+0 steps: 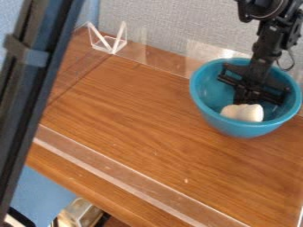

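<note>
A teal bowl [215,120] sits at the right rear of the wooden table. My black gripper [246,89] reaches down inside it, just above a white rounded object [243,113] that lies on the bowl's floor. The fingertips are dark and partly hidden, so whether they are open or shut is unclear.
The wooden tabletop [136,146] is bare to the left of the bowl. A clear acrylic piece [106,43] stands at the back left against the wall. A dark post fills the left edge of the view.
</note>
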